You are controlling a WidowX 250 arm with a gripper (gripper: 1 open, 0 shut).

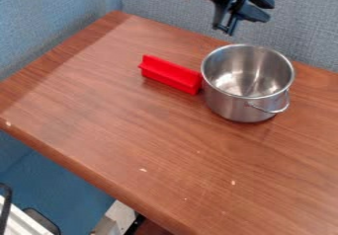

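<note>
A red block (169, 73), long and ridged, lies on the wooden table at the left of a steel pot (246, 84), which has a wire handle at its front right. My dark gripper (223, 22) hangs above the back of the pot, at the top of the view; whether its fingers are open or shut is unclear.
The wooden table (132, 160) is mostly clear in front and to the left. Blue-grey padded walls stand along the left and back. Cables and some equipment lie at the bottom left, beyond the table's edge.
</note>
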